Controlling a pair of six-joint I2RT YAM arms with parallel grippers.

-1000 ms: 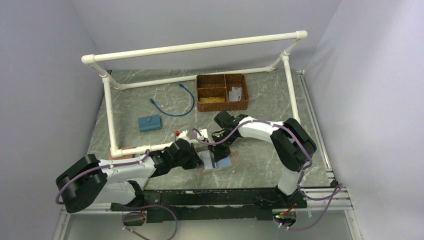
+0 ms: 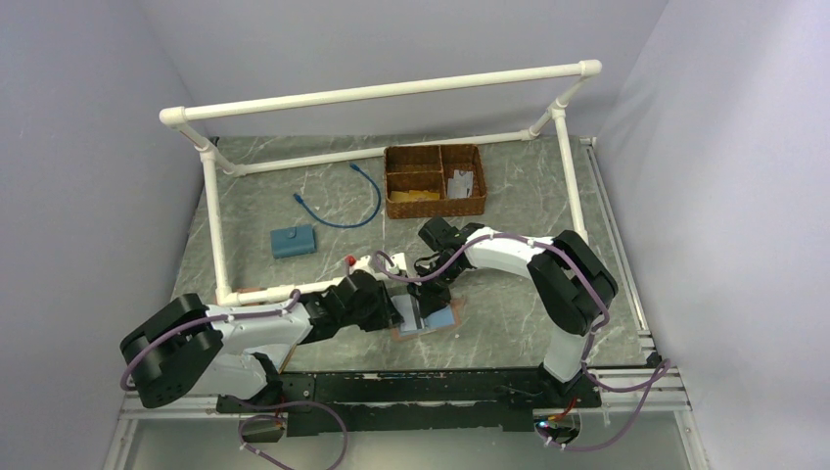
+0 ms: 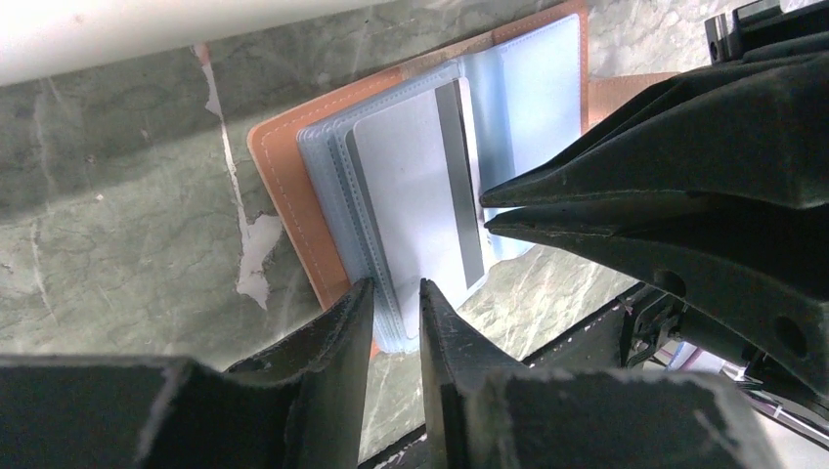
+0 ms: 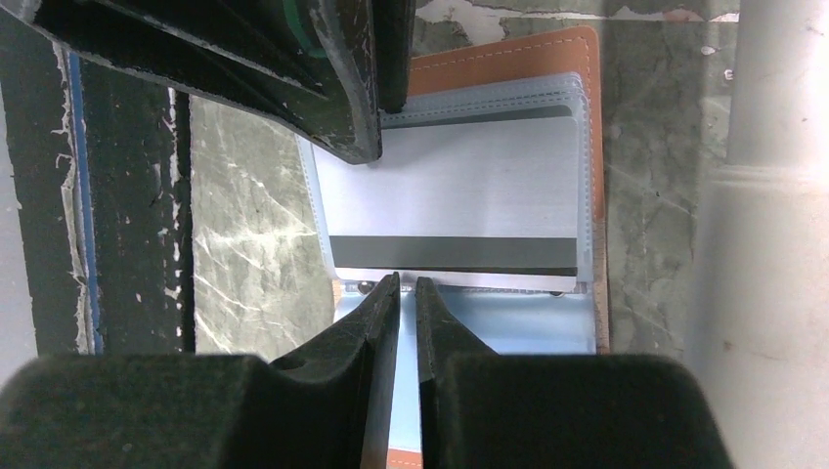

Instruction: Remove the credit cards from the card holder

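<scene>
The card holder point(image 2: 440, 318) lies open on the counter at front centre, tan outside with clear blue sleeves point(image 3: 538, 88). A white card with a dark stripe point(image 3: 411, 186) point(image 4: 450, 176) sits in one sleeve. My left gripper point(image 2: 390, 315) is open, its fingertips at that sleeve's edge over the card's end. My right gripper point(image 2: 426, 299) is shut at the card's opposite long edge, by the fold; whether the card's edge is between its tips is unclear.
A white pipe frame point(image 2: 214, 225) surrounds the area, one bar close beside the holder. A divided wicker basket point(image 2: 411, 209), a blue cable point(image 2: 338, 223) and a blue wallet point(image 2: 292, 245) lie behind. The right part of the counter is mostly clear.
My left arm has shifted slightly rightward at the holder. The right arm and the holder look almost unchanged.
</scene>
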